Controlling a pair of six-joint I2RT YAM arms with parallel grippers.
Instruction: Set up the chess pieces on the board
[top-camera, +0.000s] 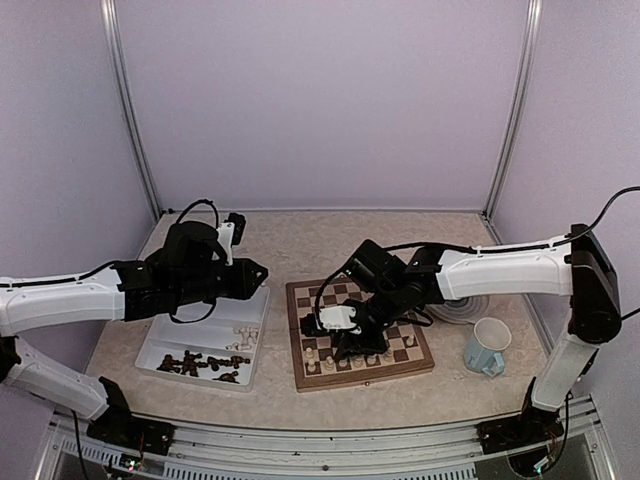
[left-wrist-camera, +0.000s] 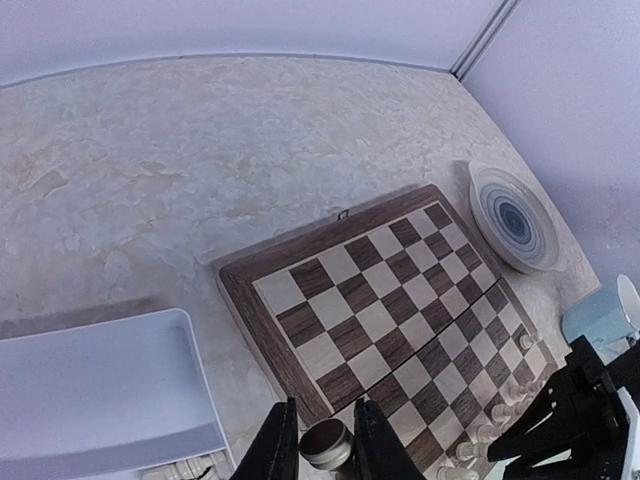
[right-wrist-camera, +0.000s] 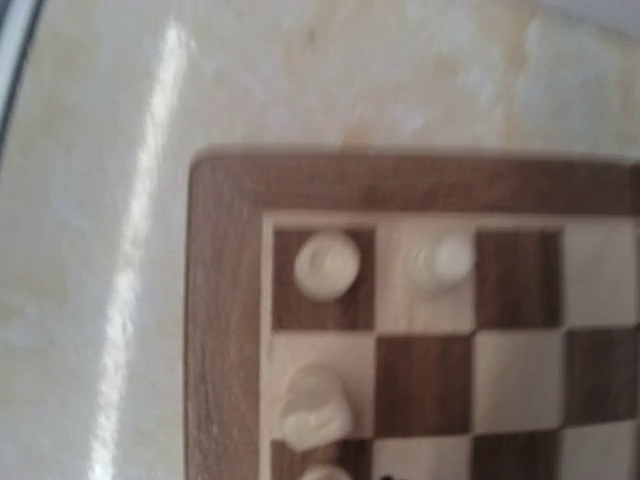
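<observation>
The chessboard (top-camera: 300, 300) carries several white pieces along its near side; the right wrist view shows a round piece (right-wrist-camera: 327, 264), a paler one (right-wrist-camera: 445, 262) beside it and a knight-like piece (right-wrist-camera: 313, 408). My right gripper (top-camera: 350, 340) is low over the board's near part, its fingertips unclear. My left gripper is raised near the tray (left-wrist-camera: 100, 390), with a round, dark-topped object between its fingers; whether it is gripped is unclear. Dark and white pieces lie in the tray.
A blue mug (top-camera: 485, 350) and a dish (left-wrist-camera: 515, 210) stand right of the board. The table behind the board and tray is clear.
</observation>
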